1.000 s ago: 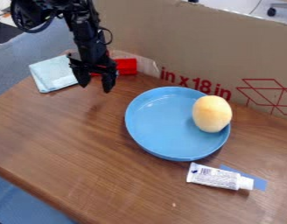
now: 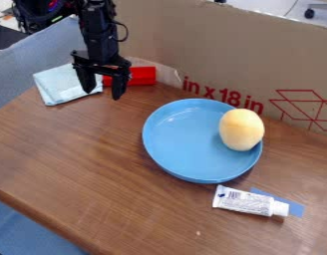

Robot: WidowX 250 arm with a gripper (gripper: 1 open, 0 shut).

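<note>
My black gripper (image 2: 103, 82) hangs at the upper left of the camera view, over the right part of a folded pale blue cloth (image 2: 59, 87) and in front of a red object (image 2: 143, 76). Its fingers point down and are apart, and I see nothing held between them. Whether it touches anything beneath is unclear. A blue plate (image 2: 183, 144) lies right of centre with a round pale yellow item (image 2: 241, 129) on its right side.
A white tube (image 2: 243, 199) lies at the lower right, by a small blue patch. A cardboard wall (image 2: 246, 60) closes off the back. The left and front of the wooden table (image 2: 100, 169) are otherwise clear.
The gripper moved slightly up since about a second ago. The objects on the table look unmoved.
</note>
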